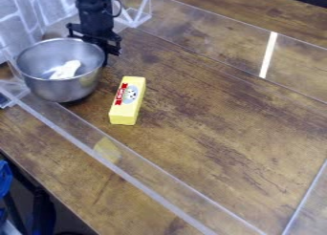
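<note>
A steel bowl (57, 86) sits at the left of the wooden table, with a white object (67, 69) inside it. A yellow box (126, 100) with a red label lies to the right of the bowl. The dark gripper (94, 29) is at the top, just behind the bowl, its lower part small and partly hidden by the bowl; its fingers are too unclear to judge.
Clear plastic walls border the work area. Crumpled white material stands at the upper left. The middle and right of the table are free, with a white tape strip (269, 54) toward the back.
</note>
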